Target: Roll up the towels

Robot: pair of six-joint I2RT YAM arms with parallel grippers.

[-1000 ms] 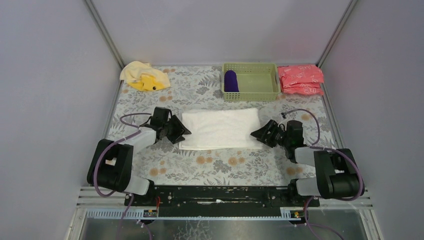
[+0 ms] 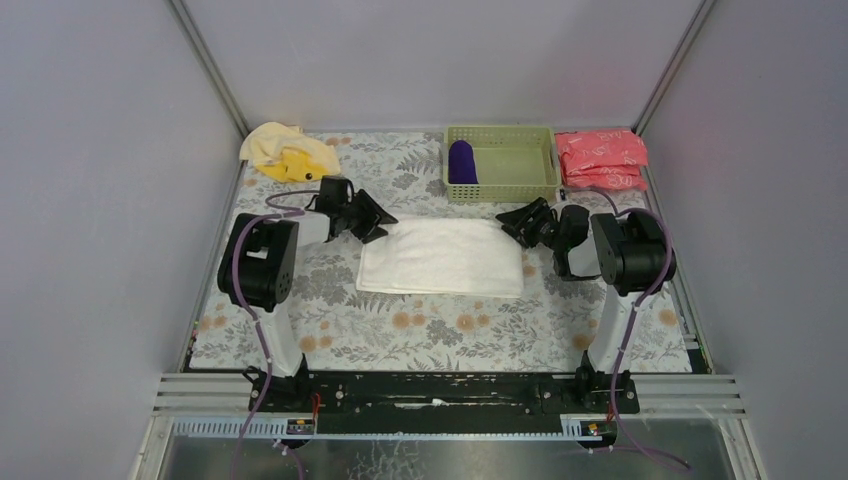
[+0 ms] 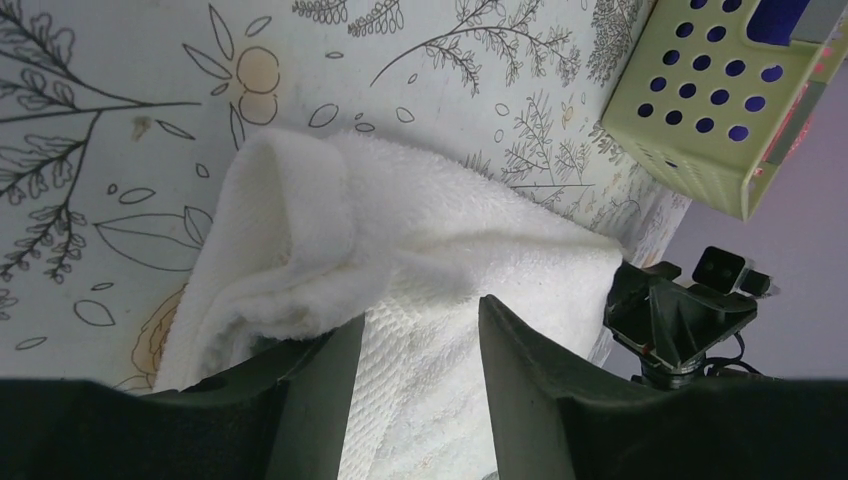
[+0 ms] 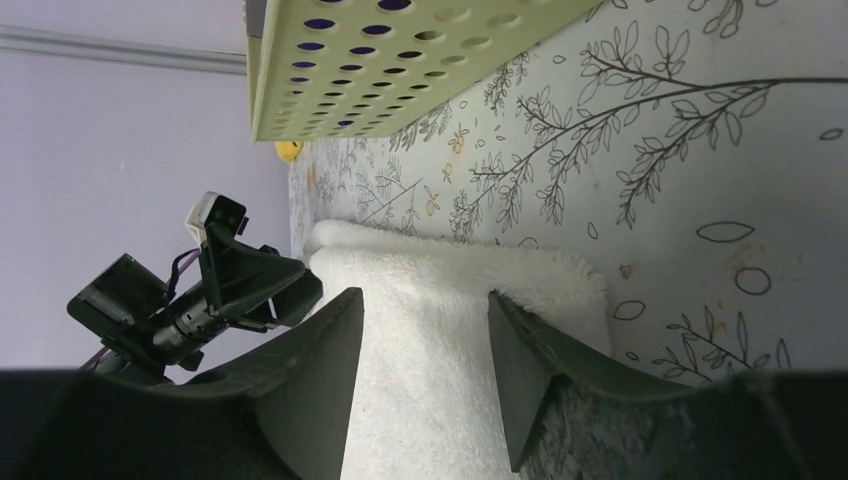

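A white towel point(image 2: 440, 262) lies folded into a wide flat rectangle in the middle of the table. My left gripper point(image 2: 389, 226) is at its far left corner and my right gripper point(image 2: 506, 227) at its far right corner. In the left wrist view, the fingers stand apart over the towel point(image 3: 440, 200), whose edge is raised in a fold beside one finger. The right wrist view shows parted fingers too, reaching down around the far edge of the towel point(image 4: 420, 290). Neither gripper is closed on the cloth; the fingertips are partly hidden in it.
Behind the towel stands a green basket point(image 2: 500, 192) with a purple roll point(image 2: 461, 162) at its left side. Folded red cloths point(image 2: 602, 158) lie at the back right, yellow cloths point(image 2: 290, 150) at the back left. Bare table lies in front of the towel.
Both grippers have moved from the towel's sides to its far corners. The towel's far corners are now covered by the grippers.
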